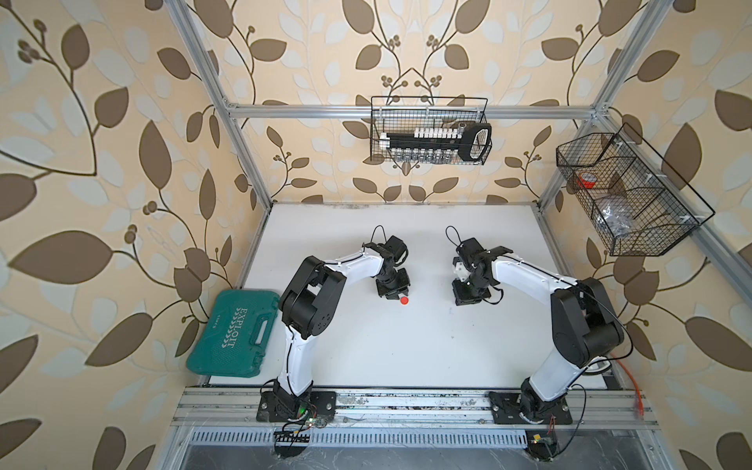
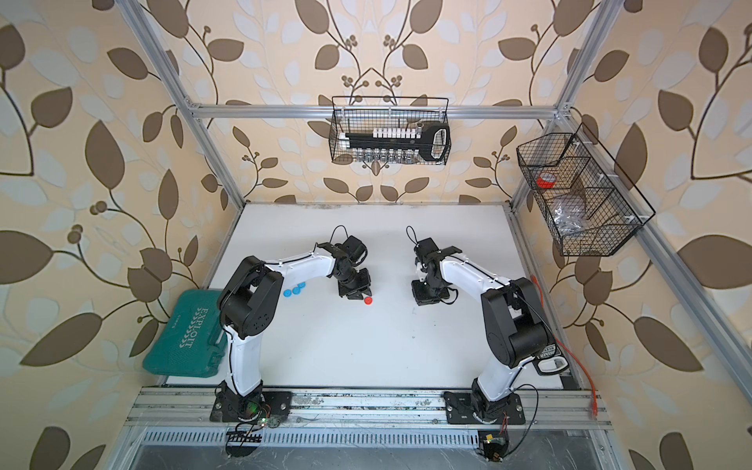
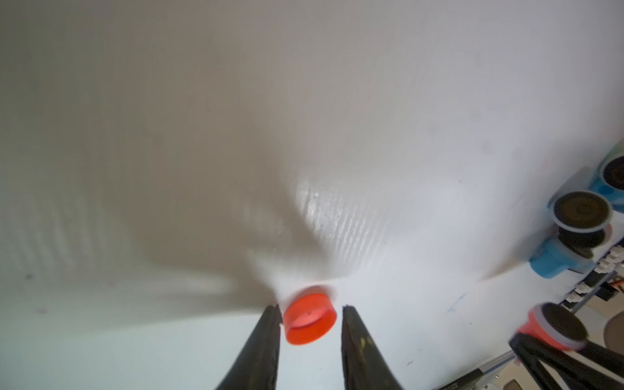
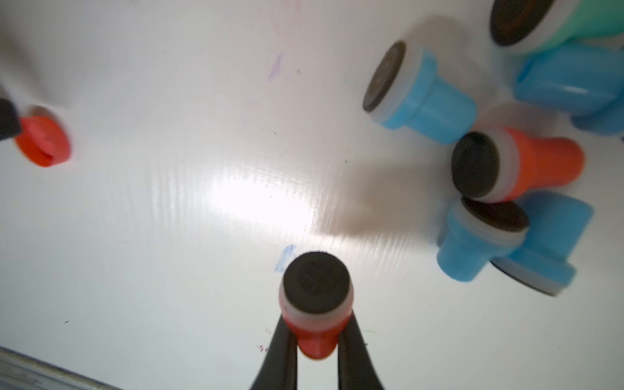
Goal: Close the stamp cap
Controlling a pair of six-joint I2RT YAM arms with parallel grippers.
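Observation:
The red stamp cap sits between the fingertips of my left gripper, its hollow side showing. Those fingers stand part apart, with what looks like a narrow gap at the right one; a firm grip cannot be confirmed. In the right wrist view the cap appears at the far left, beside a black left fingertip. My right gripper is shut on a red stamp, its dark round face uncovered towards the camera. In the top left view the left gripper and right gripper are well apart.
Several stamps lie loose on the table, among them a blue one and a red one. A green case rests at the left edge. White table is clear between and in front of the grippers.

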